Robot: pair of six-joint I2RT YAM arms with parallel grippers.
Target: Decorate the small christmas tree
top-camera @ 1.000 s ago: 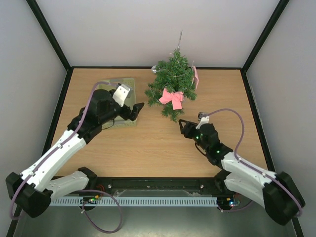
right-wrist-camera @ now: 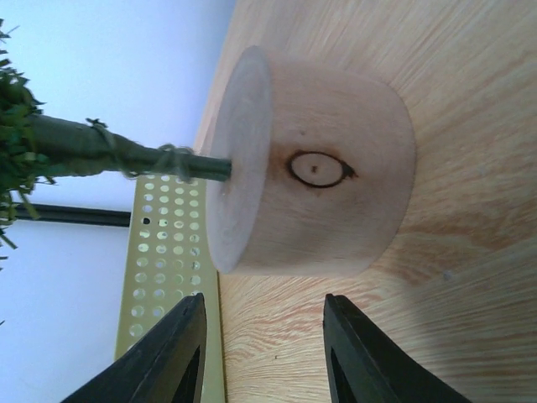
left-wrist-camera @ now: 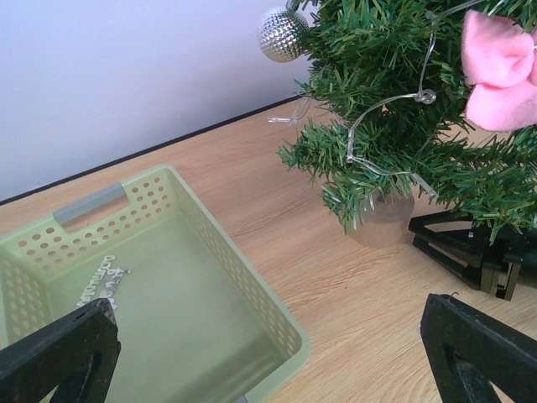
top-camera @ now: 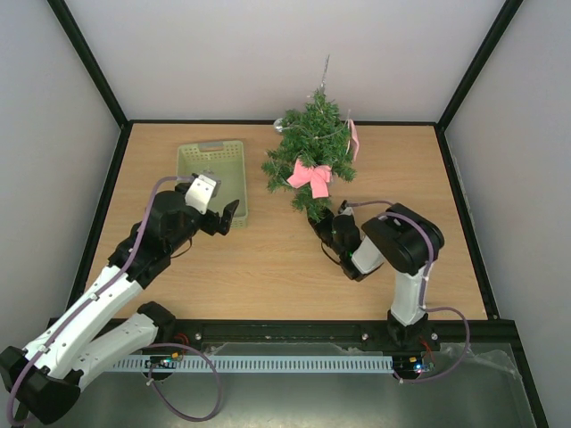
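Observation:
The small christmas tree point(top-camera: 312, 147) stands at the back centre with pink bows point(top-camera: 308, 176), a silver ball point(left-wrist-camera: 283, 34) and clear light wire, on a round wooden base point(right-wrist-camera: 319, 185). My right gripper is low at the front of the base, fingers apart with nothing between them, the base just beyond the tips. My left gripper hangs open and empty near the front right of the green basket point(top-camera: 233, 178), left of the tree. In the basket lie silvery letter-shaped ornaments point(left-wrist-camera: 101, 281).
The wooden tabletop point(top-camera: 268, 276) is clear in front of the tree and basket, and at the right side. Walls bound it at back and sides.
My right gripper has moved left and in toward the tree's base, its arm folding up behind it. My left arm has drawn back a little to the left and down in the top view.

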